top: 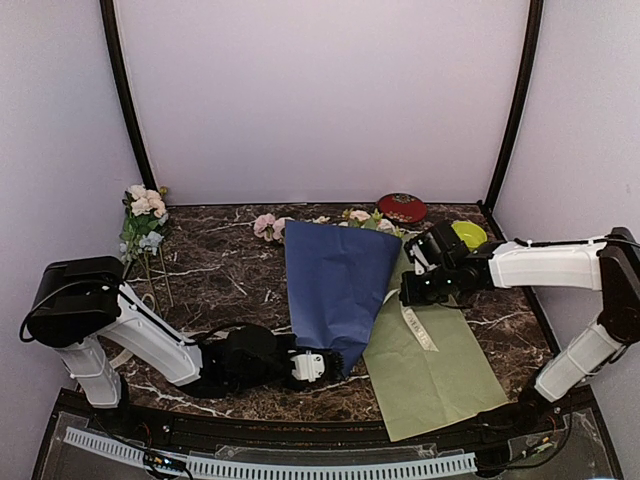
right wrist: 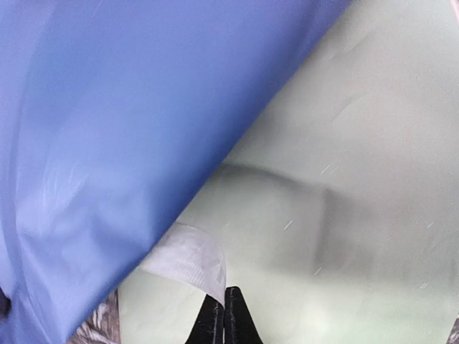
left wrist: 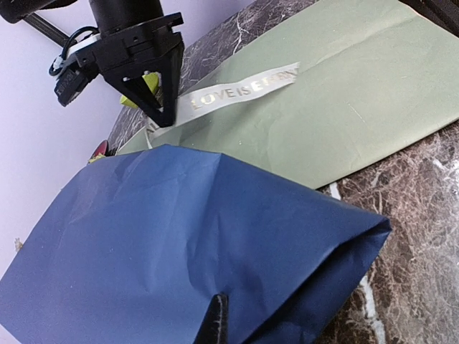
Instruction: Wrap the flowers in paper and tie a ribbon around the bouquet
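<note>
A blue wrapping paper (top: 335, 270) covers the bouquet, whose pink and white flowers (top: 270, 227) peek out behind it. My left gripper is shut at the paper's folded lower end (left wrist: 165, 229); whether paper is between its fingers is unclear. My right gripper, above the green paper (top: 430, 390), is shut on a white printed ribbon (right wrist: 186, 258), which runs under the blue paper's edge. Its lettered tail (left wrist: 237, 92) stretches over the green paper in the left wrist view.
Loose flowers (top: 145, 220) lie at the left wall. A red dish (top: 402, 207) and a yellow bowl (top: 470, 230) stand at the back right. Bare marble is free left of the blue paper.
</note>
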